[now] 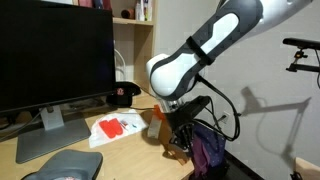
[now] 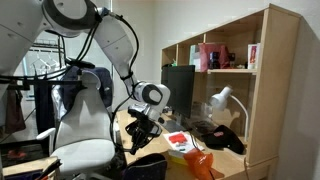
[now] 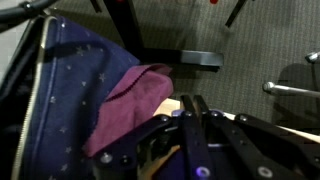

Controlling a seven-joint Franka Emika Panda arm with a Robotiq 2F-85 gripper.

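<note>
My gripper (image 1: pixel 183 140) hangs low at the right edge of the wooden table, in front of a brown open box (image 1: pixel 171 143) that it partly hides. In the wrist view its black knuckles fill the lower right, and I cannot make out how far its fingers stand apart or whether anything lies between them. A dark blue bag (image 3: pixel 75 75) with small star marks and a zip hangs to the left there. Maroon cloth (image 3: pixel 128 105) shows beside it. From the first exterior side, the dark blue bag (image 1: pixel 208 152) hangs just right of the gripper.
A monitor (image 1: pixel 55 55) and a dark grey tray (image 1: pixel 70 163) stand left of the arm. White paper with a red item (image 1: pixel 112 127) lies behind it. An orange bag (image 2: pixel 203 163) and a white chair (image 2: pixel 85 135) flank the work area.
</note>
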